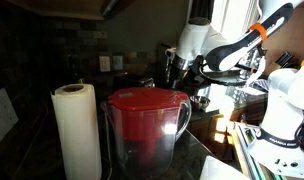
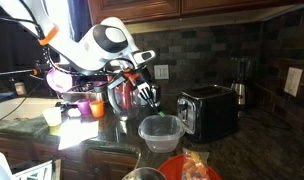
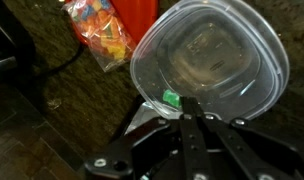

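Note:
My gripper is over a clear plastic container [image 3: 247, 95], its dark fingers close together and shut. A small green piece [image 3: 172, 98] shows just left of the fingertips in the wrist view. Whether it lies in the container or touches a finger, I cannot tell. Nothing shows clearly between the fingers. In exterior view 2, the container [image 2: 160, 135] stands on the counter below the gripper. The red pitcher lid hides the gripper's lower part in exterior view 1.
A packet of colourful pieces [image 3: 104, 30] lies beside the container, near a red plate [image 2: 187, 167]. A black toaster [image 2: 209, 112] stands close on the container's right in exterior view 2. Cups [image 2: 97, 108] sit farther left. A red-lidded pitcher [image 1: 147, 125] and paper roll [image 1: 78, 130] occupy the counter.

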